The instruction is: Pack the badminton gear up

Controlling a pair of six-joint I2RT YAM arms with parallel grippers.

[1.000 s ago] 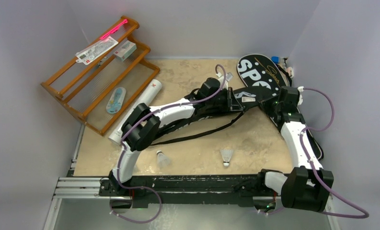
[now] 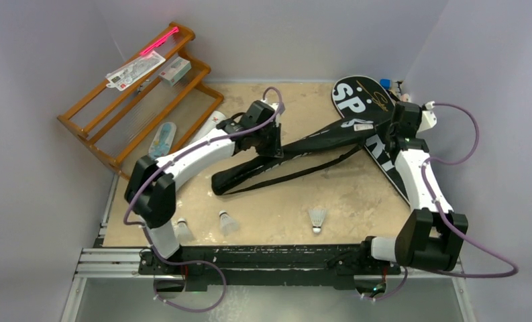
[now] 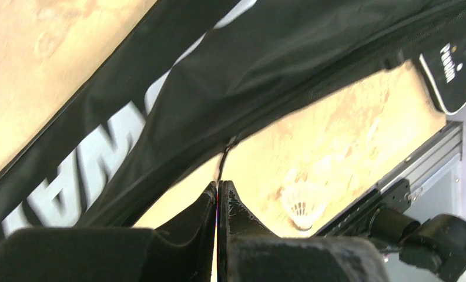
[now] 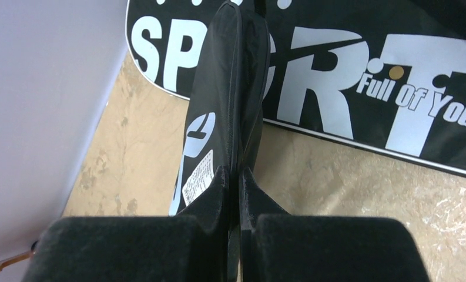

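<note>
A long black bag (image 2: 320, 139) with pale lettering and a strap (image 2: 296, 177) stretches diagonally across the mat. At its right end my right gripper (image 2: 389, 129) is shut on the bag; in the right wrist view the dark fabric (image 4: 218, 88) runs up to and between the fingertips. Over the bag's left half is my left gripper (image 2: 275, 153). The left wrist view shows its fingers closed on a thin black cord (image 3: 223, 161) hanging from the bag's edge, seemingly a zipper pull. Shuttlecocks (image 2: 316, 219) (image 2: 227, 222) lie in front, another (image 2: 183, 231) near the left arm.
A black case lettered SPORT (image 2: 357, 96) lies at the right, partly beneath the bag. The wooden rack (image 2: 206, 97) stands at the back left; a white tube (image 2: 213, 122) is mostly hidden behind the left arm. Front centre mat has shuttlecocks on it.
My left gripper has travelled left along the bag, toward its far left end. The bag's right end has shifted right and slightly back with my right gripper, which has moved only a little.
</note>
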